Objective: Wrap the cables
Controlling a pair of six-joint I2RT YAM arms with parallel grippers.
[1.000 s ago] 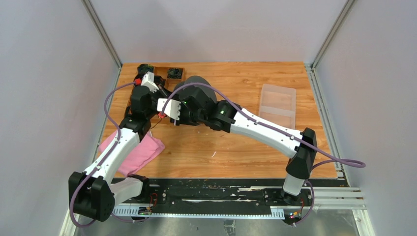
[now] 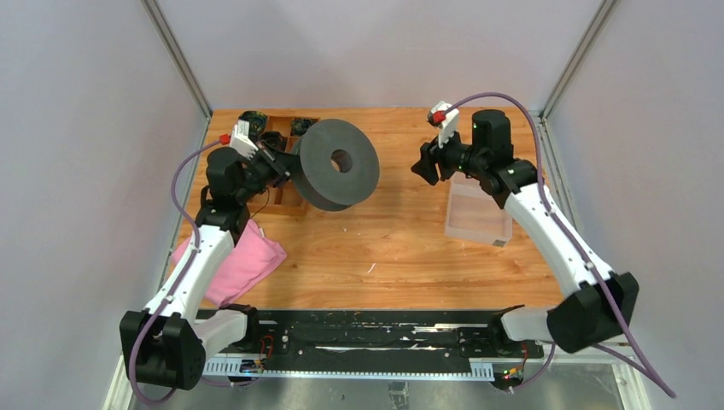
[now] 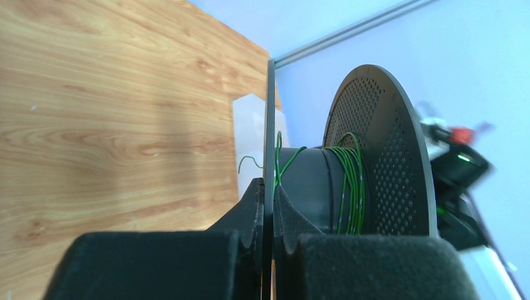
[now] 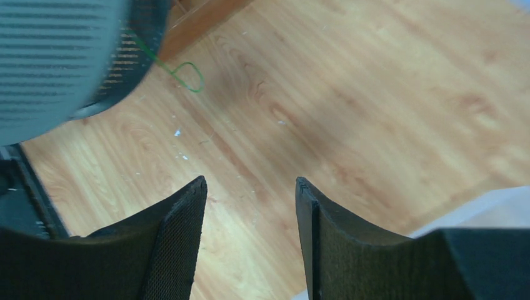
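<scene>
A large dark grey spool with wide round flanges hangs above the table, its near flange edge-on between the left fingers. My left gripper is shut on that flange. Several turns of green cable lie round the core beside the far perforated flange. Near the held flange the cable crosses itself and a short loose end sticks out. In the right wrist view, a small bent green cable end pokes out past the spool's rim. My right gripper stands open, well to the right of the spool, nothing between its fingers.
Behind the spool on the left is a wooden compartment box with dark coils in it. A pink cloth lies at front left. Below the right arm sits a clear plastic box. The table's middle is mostly clear.
The right arm has swung away from the spool to the right side, uncovering the spool in the top view. The left arm has shifted slightly left, still with the spool.
</scene>
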